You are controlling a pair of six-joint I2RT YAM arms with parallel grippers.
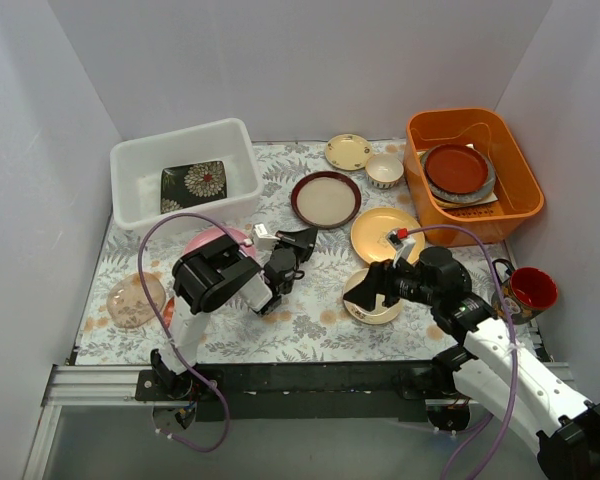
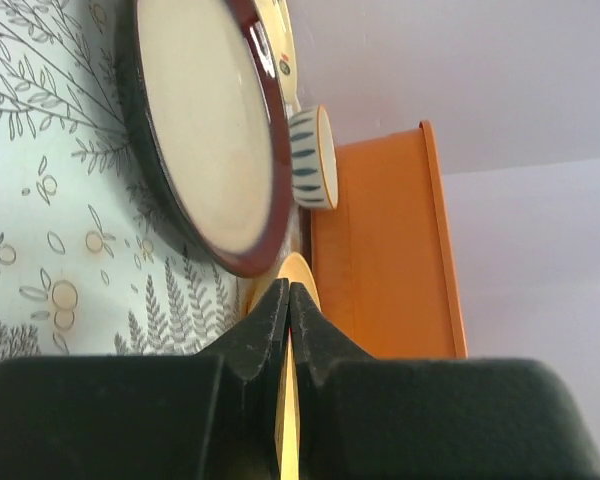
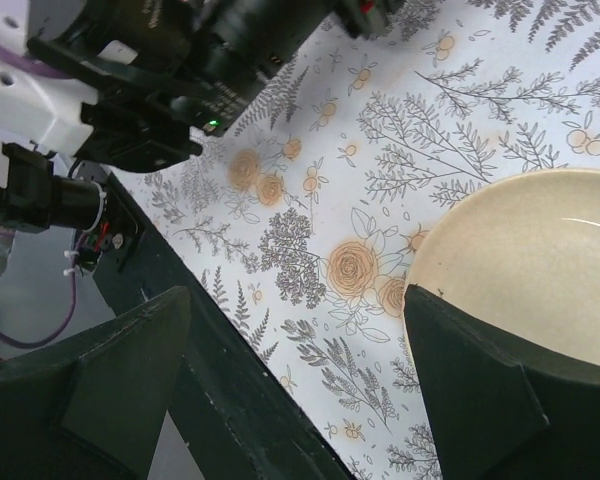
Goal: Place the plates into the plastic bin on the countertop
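A brown-rimmed plate point(image 1: 326, 203) lies near the back middle. In the left wrist view this plate point(image 2: 210, 120) is left of my left gripper, whose fingers meet with nothing between them. The top view puts that gripper point(image 1: 311, 240) just in front of the plate's near rim. A yellow plate point(image 1: 372, 232) lies to the right. My right gripper stands open and empty, the cream plate point(image 3: 540, 260) partly behind one finger. The white bin point(image 1: 132, 180) holds a dark floral dish point(image 1: 195, 185); the orange bin point(image 1: 525, 200) holds stacked dishes.
A small patterned plate point(image 1: 348, 151) and a bowl point(image 1: 385, 170) stand along the back. A pink plate point(image 1: 205, 238) is partly under the left arm, a clear plate point(image 1: 135, 300) farther left. A red mug point(image 1: 532, 290) stands far right. The front middle of the countertop is clear.
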